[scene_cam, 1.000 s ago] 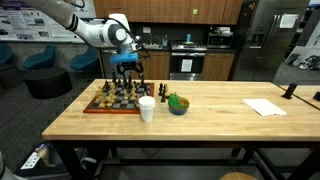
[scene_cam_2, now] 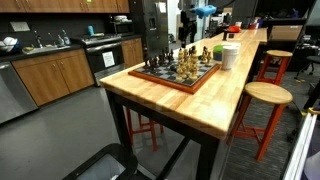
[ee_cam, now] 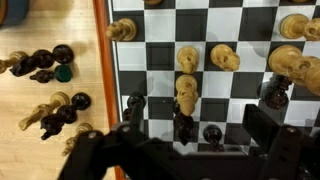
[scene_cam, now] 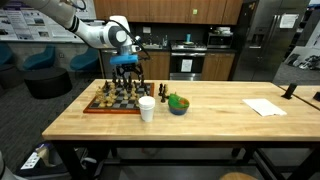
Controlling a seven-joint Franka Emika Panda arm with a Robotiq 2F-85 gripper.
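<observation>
My gripper is open above the chessboard [scene_cam: 110, 110], pointing down. In the wrist view its dark fingers [ee_cam: 262, 128] stand wide apart at the lower edge. A tall light piece [ee_cam: 186, 92] and a dark piece [ee_cam: 183, 128] appear in the gap between them, standing on the board below. Nothing looks gripped. Other light pieces [ee_cam: 225, 57] and dark pieces [ee_cam: 276, 95] stand around on the squares. In the first exterior view the gripper hangs over the board's far side.
Several dark and light pieces [ee_cam: 52, 115] lie off the board on the wooden table. A white cup [scene_cam: 147, 108] and a bowl with green contents [scene_cam: 178, 104] stand right of the board. Farther right, the tabletop [scene_cam: 225, 115] is mostly clear, with white paper [scene_cam: 264, 107].
Little differs between the first exterior view's two pictures. The arm stays over the board's far side, and the pieces, cup and bowl look unmoved.
</observation>
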